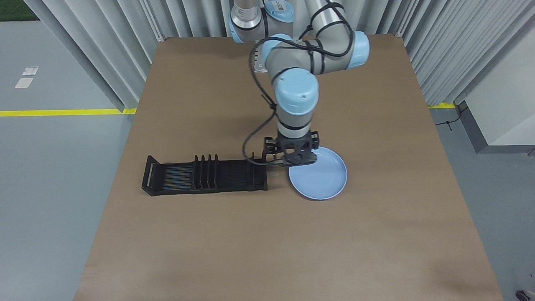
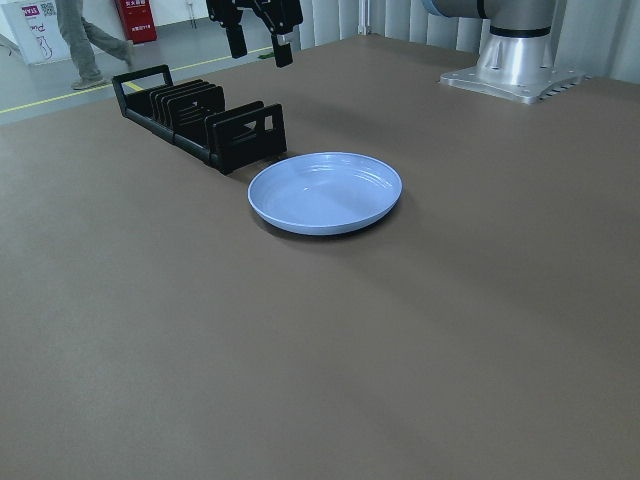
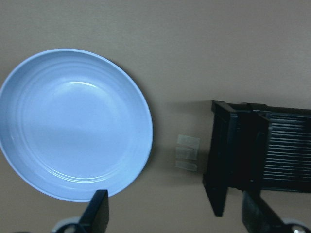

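A light blue plate [image 1: 318, 183] [image 2: 325, 195] [image 3: 75, 124] lies flat on the table, right of a black slotted rack [image 1: 175, 175] [image 2: 245, 135] [image 3: 284, 150] in the front view. My black gripper [image 2: 260, 45] hangs open above the table, with nothing between its fingers. In the front view it covers the back part of the plate. In the wrist view its fingers appear at the bottom edge, one near the plate's rim and one by the rack.
The brown table [image 1: 301, 251] is clear in its front half. The arm's base [image 2: 515, 70] stands at the back. Small translucent patches [image 3: 186, 153] lie between plate and rack. A person walks on the floor beyond the table.
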